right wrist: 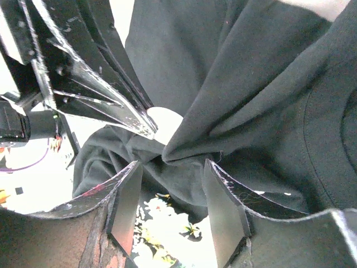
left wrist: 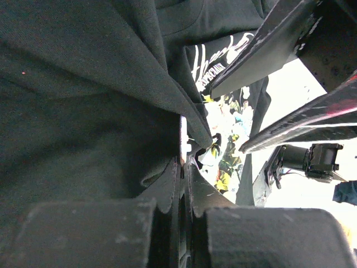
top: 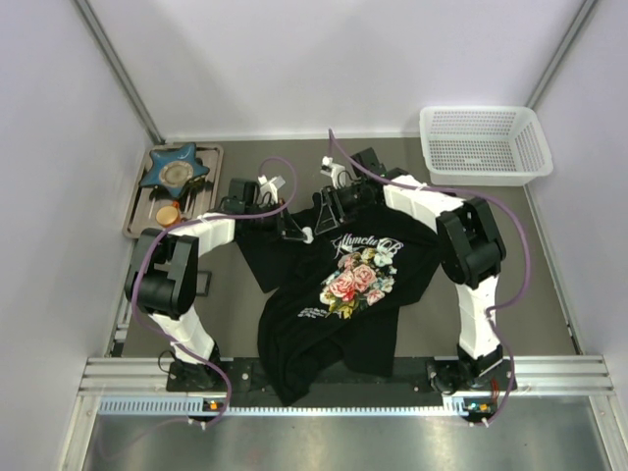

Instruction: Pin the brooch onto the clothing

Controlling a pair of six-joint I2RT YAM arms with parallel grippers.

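Note:
The black printed clothing (top: 343, 334) lies spread on the table, floral design in the middle. My left gripper is shut at a fold, with a small pale, thin piece, probably the brooch, at its fingertips; in the right wrist view this shows as a white disc (right wrist: 166, 123) against the fold. My right gripper is open, its fingers apart over the dark fabric just to the right of the left gripper, with no object visible between them.
A metal tray (top: 149, 216) with a blue star dish sits at the left back. A white plastic basket (top: 486, 147) stands at the back right. Bare table shows right of the clothing.

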